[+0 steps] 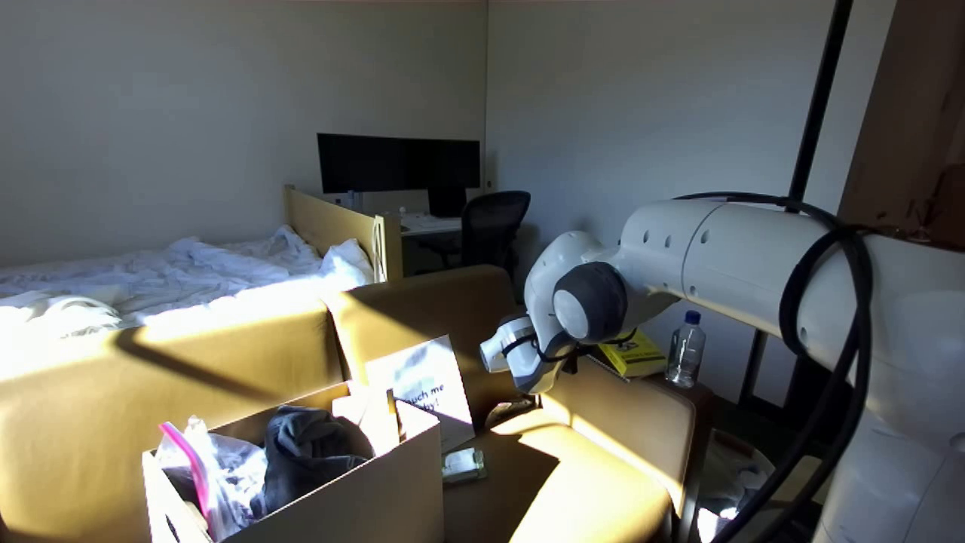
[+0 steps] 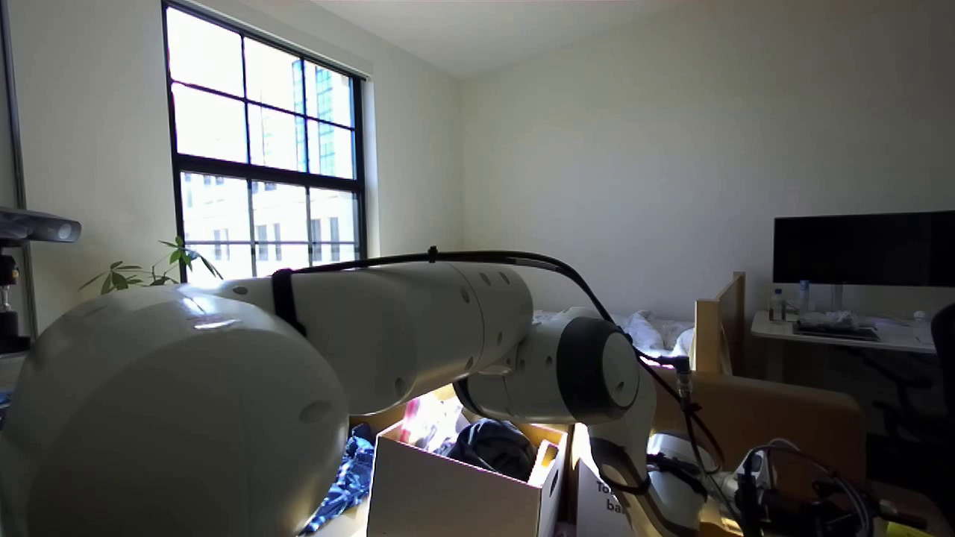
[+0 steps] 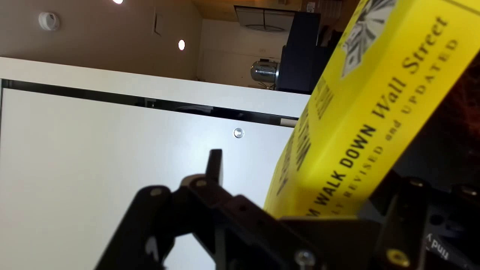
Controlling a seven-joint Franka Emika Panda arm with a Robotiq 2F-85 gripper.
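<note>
The yellow book, its spine lettering reading "Walk Down Wall Street", fills the right of the wrist view at a slant. Its lower end lies between the fingers of my gripper. A clear gap separates the left finger from the book; contact on the dark right side cannot be made out. The fingers stand apart. In exterior view 1 the yellow book lies on a dark flat item at the sofa's armrest, partly behind the arm's wrist, which hides most of the gripper there.
A clear bottle with a blue cap stands close beside the book. An open box of clothes and bags is on the sofa, with a white sign leaning behind it. A small pack lies near the box.
</note>
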